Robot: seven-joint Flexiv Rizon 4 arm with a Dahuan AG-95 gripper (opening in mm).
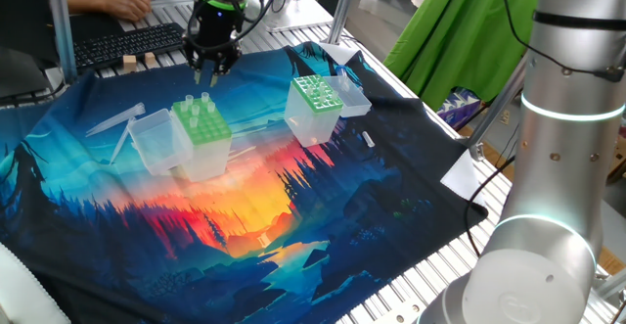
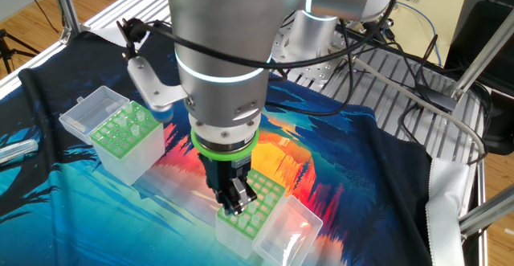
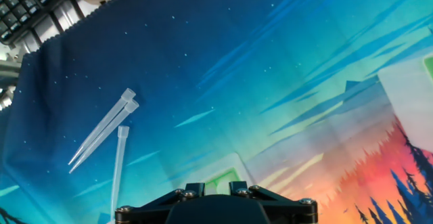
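My gripper (image 1: pixel 205 75) hangs behind the left tip rack (image 1: pixel 202 118) in exterior view 1. That rack has a green top with a few clear pipette tips (image 1: pixel 194 114) standing up in it. In the wrist view, my gripper has a gap between its fingertips, and nothing shows held there. Part of a green rack top (image 3: pixel 222 182) appears beyond the gap. A second green-topped rack (image 1: pixel 315 109) stands to the right. Three clear tips (image 3: pixel 103 130) lie loose on the cloth. In exterior view 2 my gripper (image 2: pixel 238 206) overlaps the rack top (image 2: pixel 269 187).
Open clear lids (image 1: pixel 159 143) hang beside the racks. A keyboard (image 1: pixel 132 44) and a person's hand (image 1: pixel 127 6) are at the back left. The front of the patterned cloth (image 1: pixel 245 265) is clear.
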